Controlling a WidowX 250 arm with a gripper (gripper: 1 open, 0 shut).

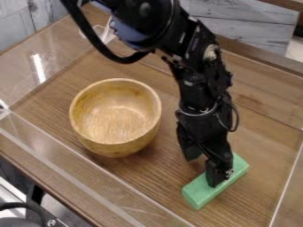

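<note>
My gripper [204, 164] reaches down from the top of the view to the lower right, its black fingers over the upper part of a green rectangular block [204, 191] lying on the wooden tabletop. The dark fingers overlap, so whether they are open or shut, or hold anything, is unclear. A tan bowl [101, 115] sits to the left of the gripper.
The wooden table [83, 186] has raised edges at the left and back. A whitish plank surface [243, 27] lies behind it. Dark cables show at the bottom left. The table's right side is otherwise clear.
</note>
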